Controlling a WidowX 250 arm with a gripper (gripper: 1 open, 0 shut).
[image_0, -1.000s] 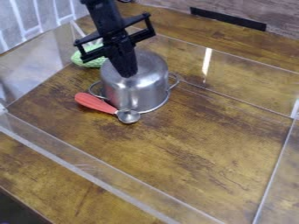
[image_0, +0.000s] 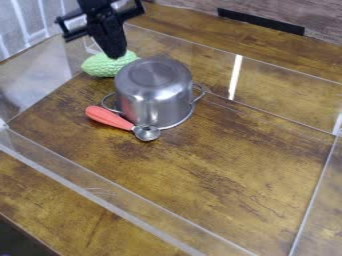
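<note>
My black gripper (image_0: 107, 38) hangs at the upper left, above and behind a green textured object (image_0: 107, 62); its fingertips are hard to make out. A steel pot (image_0: 155, 90) stands on the wooden surface with wire handles at its sides. In front of it, to the left, lies a utensil with a red handle (image_0: 110, 116) and a round metal end (image_0: 146, 132).
Clear plastic walls and edges surround the wooden surface (image_0: 227, 190). The right and front of the surface are free of objects.
My gripper has moved left and up from over the pot, uncovering more of the pot and the green object behind it. The objects appear unmoved.
</note>
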